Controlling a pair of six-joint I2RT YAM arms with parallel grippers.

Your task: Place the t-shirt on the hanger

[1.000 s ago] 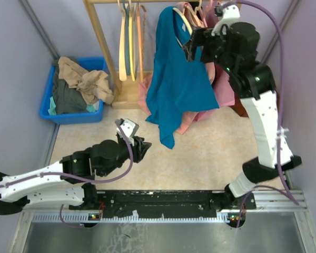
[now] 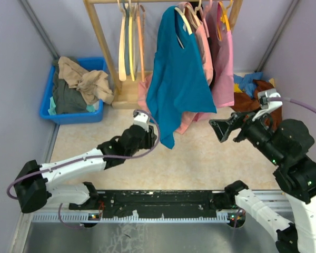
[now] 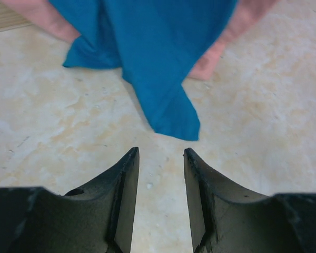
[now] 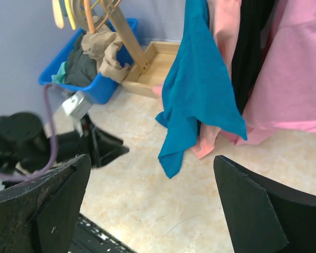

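Observation:
The teal t-shirt [image 2: 178,79] hangs on a pale hanger [image 2: 184,21] from the wooden rack, its lower end trailing down toward the floor. In the left wrist view, the shirt's hem [image 3: 174,113] lies beyond my left gripper, whose fingers are part open with nothing between them. My right gripper stands wide open and empty, to the right of the shirt and apart from it. The right wrist view shows the shirt [image 4: 200,79] hanging ahead.
Several empty hangers [image 2: 130,45] hang left of the shirt; pink garments [image 2: 224,68] hang at its right. A blue bin [image 2: 73,119] of clothes stands at the left. Loose clothes [image 2: 247,100] lie at the back right. Open floor [image 2: 200,163] lies in front.
My right gripper has moved from beside the shirt's hanger down and to the right, clear of the shirt. The left arm has swung forward and right.

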